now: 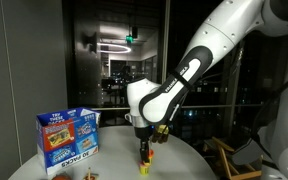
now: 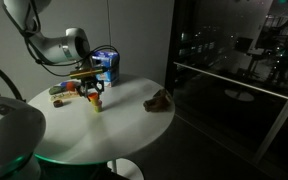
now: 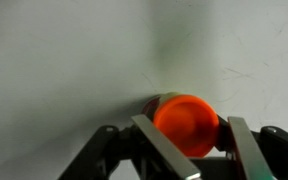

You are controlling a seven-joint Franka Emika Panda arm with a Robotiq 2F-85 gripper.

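Observation:
An orange round-topped piece (image 3: pixel 187 125) sits between the fingers of my gripper in the wrist view, and the fingers are shut on it. A small yellow cup-like thing (image 1: pixel 144 169) stands on the table just below the gripper (image 1: pixel 144 150) in exterior view 1. From the other side, in exterior view 2, the orange piece (image 2: pixel 94 97) appears right above the yellow thing (image 2: pixel 97 107). Whether the two touch, I cannot tell. Part of a dark reddish shape, pale yellowish at its edge, shows behind the orange top in the wrist view.
A blue-and-red snack box (image 1: pixel 68 138) stands at the left on the round white table (image 1: pixel 112 165), small items in front of it. A brown lump (image 2: pixel 159 101) lies near the far table edge. The table's middle is mostly clear.

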